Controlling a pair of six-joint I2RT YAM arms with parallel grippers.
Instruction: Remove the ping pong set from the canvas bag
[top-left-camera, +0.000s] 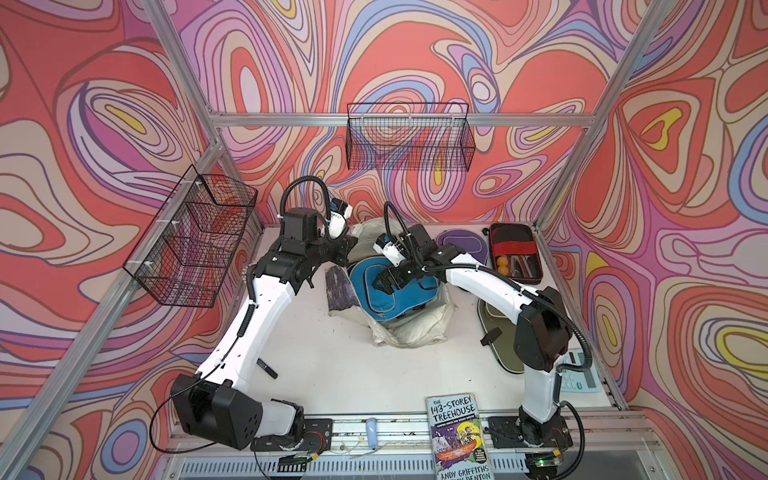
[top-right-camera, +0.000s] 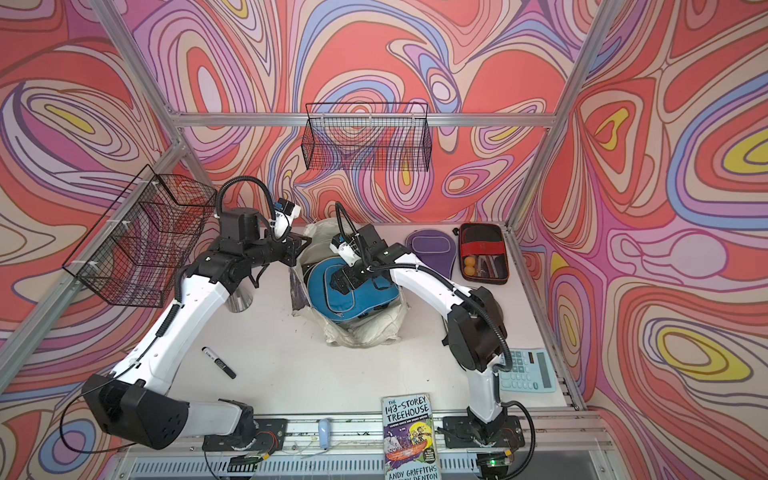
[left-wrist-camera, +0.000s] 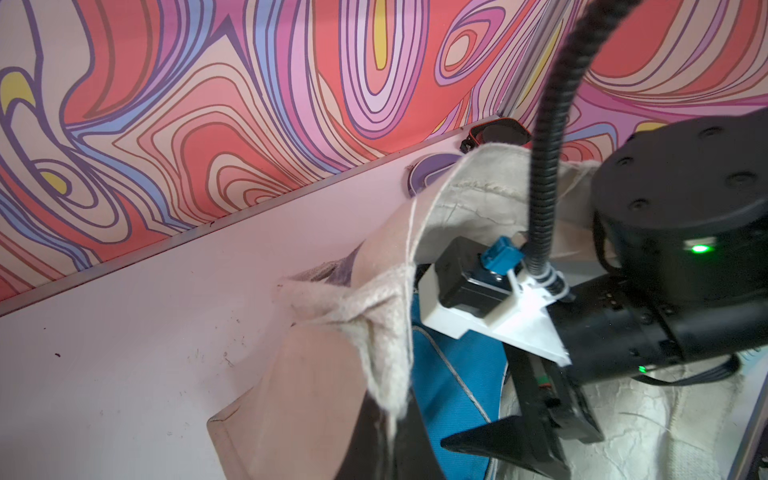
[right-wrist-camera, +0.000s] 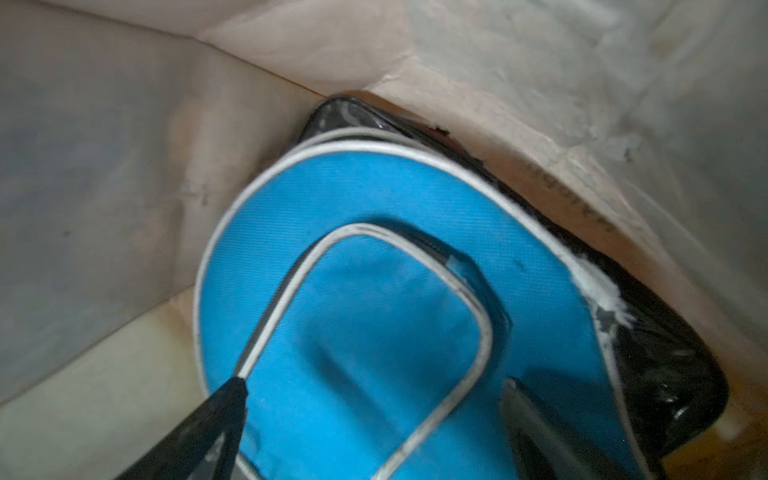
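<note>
The canvas bag (top-left-camera: 412, 332) lies crumpled in the middle of the table with a blue ping pong case (top-right-camera: 324, 300) in it. My left gripper is shut on the bag's rim at the left back, the cloth pulled upright in the left wrist view. My right gripper is open, reaching down into the bag over the blue case, its fingers on either side of the pocket's piped outline. A dark glossy item lies under the case.
A purple case (top-right-camera: 432, 248), a red-black case with orange balls (top-right-camera: 484, 272) and an olive case (top-left-camera: 512, 352) lie to the right. A calculator (top-right-camera: 528, 368), marker (top-right-camera: 220, 364) and book (top-left-camera: 454, 436) are nearer the front.
</note>
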